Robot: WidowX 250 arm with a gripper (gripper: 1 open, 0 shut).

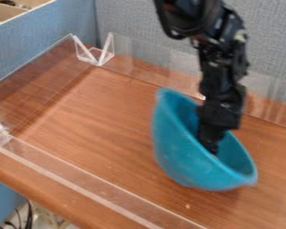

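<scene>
A teal bowl (181,152) is tilted steeply on the right part of the wooden table, its near side raised and blurred. My gripper (209,134) reaches down into it at the upper right rim, the fingers mostly hidden behind the bowl's wall, so I cannot see their state. Whatever lies inside the bowl is hidden.
Clear bare wood (74,116) fills the table's left half. Transparent walls with white corner brackets (92,52) edge the table, and a grey panel stands behind. Cables hang at the lower left.
</scene>
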